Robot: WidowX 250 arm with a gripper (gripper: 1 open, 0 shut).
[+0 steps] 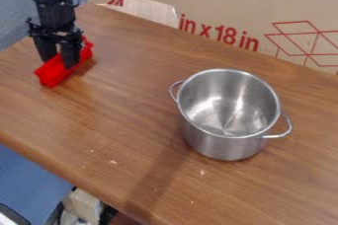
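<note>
My black gripper (58, 53) is at the upper left of the view, down over a red elongated object (51, 72) lying near the table's left edge, and is shut on it. The fingertips are partly hidden against the red object. A large steel pot (227, 114) with two loop handles stands empty on the right part of the wooden table.
A cardboard box (251, 7) with red print runs along the back of the table. A white flat piece (148, 9) leans at the back. The middle and front of the table are clear. The left edge drops away to a blue surface.
</note>
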